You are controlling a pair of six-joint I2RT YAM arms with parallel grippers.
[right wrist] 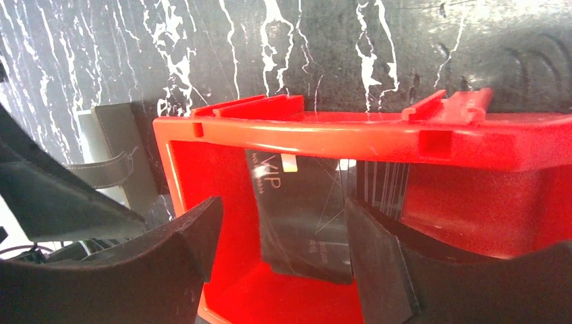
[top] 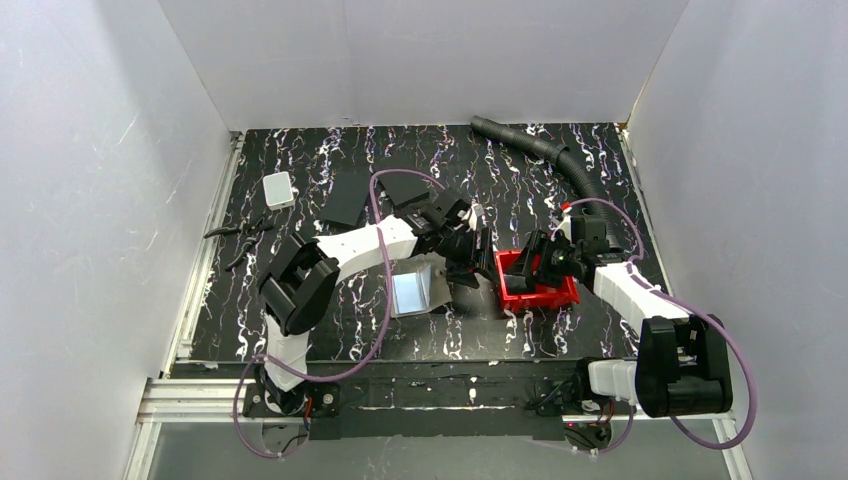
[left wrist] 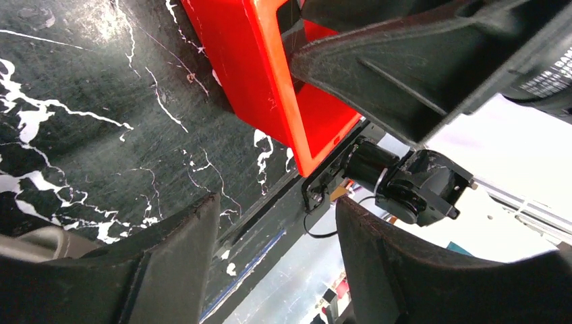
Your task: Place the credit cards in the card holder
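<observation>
Black cards, one printed VIP (right wrist: 303,223), stand in the red basket (top: 540,302). My right gripper reaches into the basket, its fingers apart; one is left of the VIP card with a gap, the other overlaps its right edge in view. My left gripper, open and empty, hovers just left of the basket, whose red wall (left wrist: 276,94) appears above its fingers in the left wrist view. The card holder (top: 409,293) lies open on the table to the left, showing a pale clear sleeve; part of its strap (right wrist: 101,173) shows in the right wrist view.
A black corrugated hose (top: 530,143) runs along the back right. Black flat pieces (top: 346,198), a white box (top: 279,190) and a black tool (top: 240,238) lie at the back and left. Front table space between holder and basket is clear.
</observation>
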